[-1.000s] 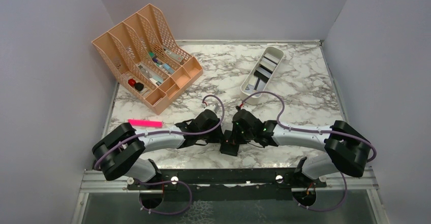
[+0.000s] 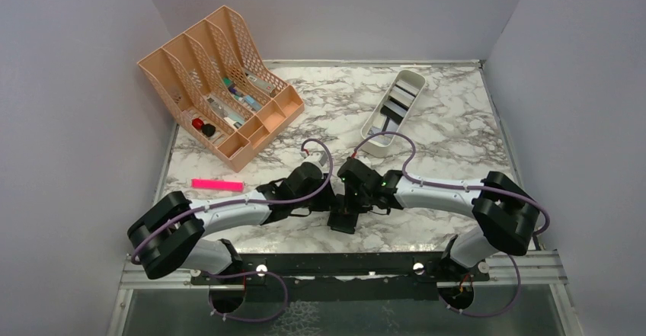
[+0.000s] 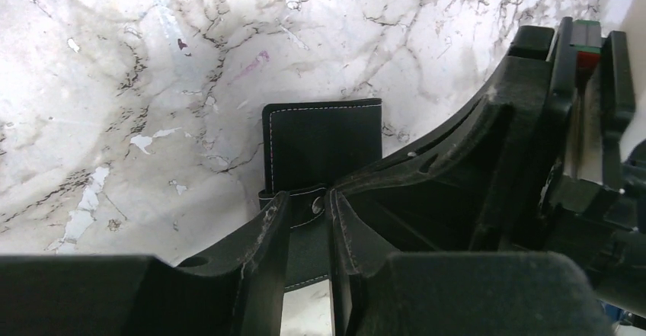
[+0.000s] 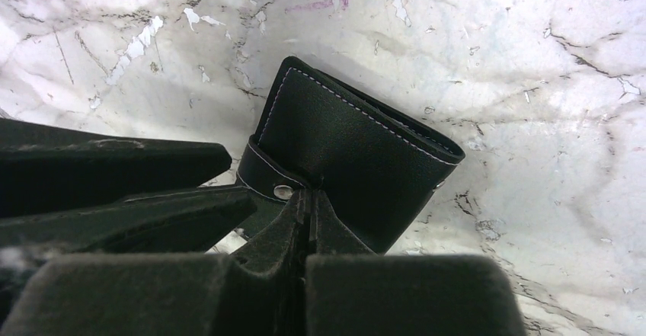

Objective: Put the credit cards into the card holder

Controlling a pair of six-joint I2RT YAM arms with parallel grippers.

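Observation:
The black leather card holder [image 2: 343,222] lies flat near the front middle of the table, partly under both grippers. Its stitched strap has a silver snap [image 4: 283,192], and the strap lies across the holder. My left gripper is partly open at the strap end, with a narrow gap between its fingertips and no object held. Close by on the right, my right gripper is shut, its tips against the holder beside the snap; nothing shows between them. No credit card can be made out for certain.
A white tray [image 2: 371,125] with several dark and grey flat items stands behind the right arm. A peach organiser [image 2: 237,158] holding small things fills the back left. A pink strip [image 2: 217,185] lies at left. Both arms crowd together; the back middle and right are clear except for the white tray.
My right gripper has shifted slightly left over the card holder. The holder has hardly moved.

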